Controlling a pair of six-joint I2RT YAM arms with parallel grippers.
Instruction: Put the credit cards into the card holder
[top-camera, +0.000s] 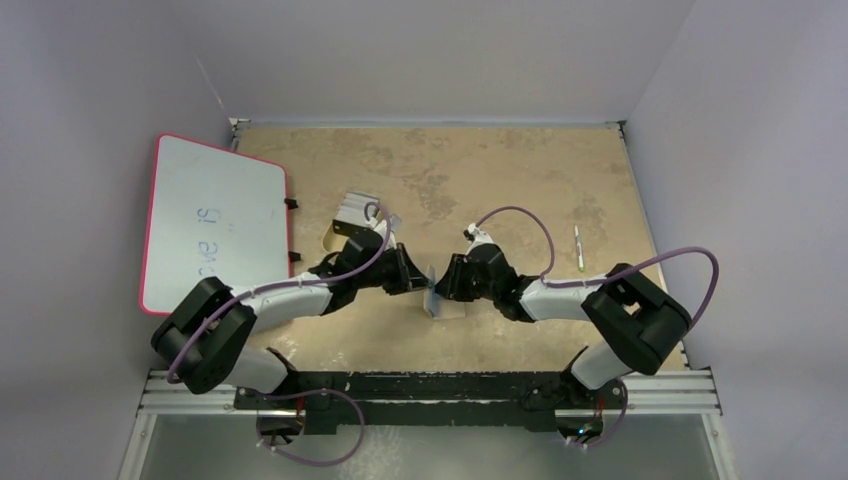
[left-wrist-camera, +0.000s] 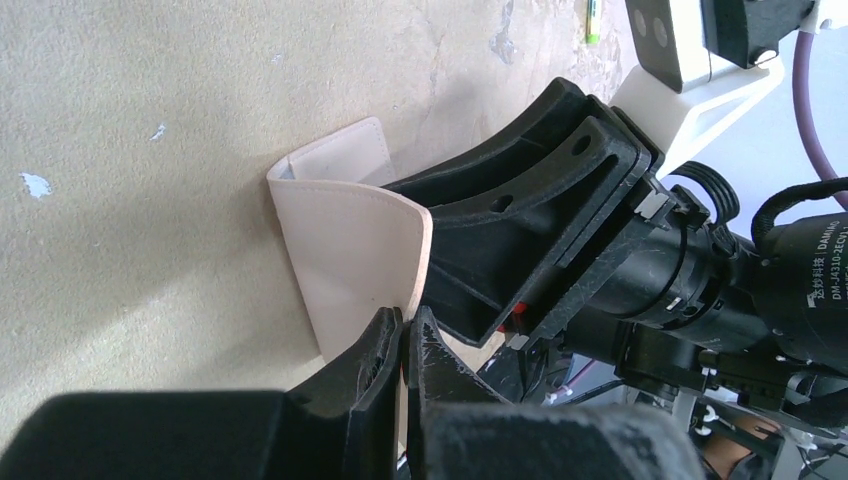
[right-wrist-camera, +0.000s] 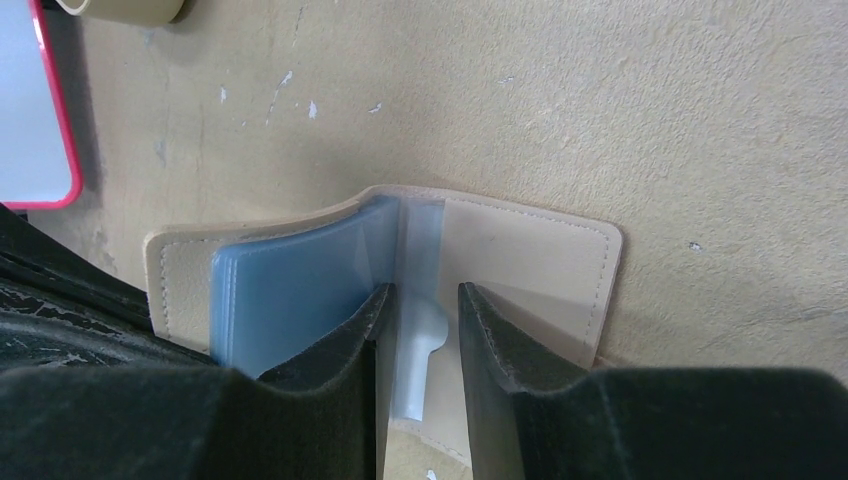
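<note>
The pale pink card holder (left-wrist-camera: 350, 240) lies spread on the table between my two grippers. Its left cover stands raised, and my left gripper is shut on that cover's thin edge. Inside, a blue sleeve (right-wrist-camera: 300, 285) leans with the lifted cover, and a pale translucent strip (right-wrist-camera: 415, 355) runs along the fold. My right gripper is part open over the fold, its fingertips apart on either side of the strip; nothing clearly shows gripped between them. No credit card can be made out for certain.
A grey ridged object and a round-edged beige one stand at the back left, partly behind my left arm. A whiteboard (top-camera: 215, 225) with a red rim occupies the left side. A pen (top-camera: 579, 250) lies at the right; the table's back right is clear.
</note>
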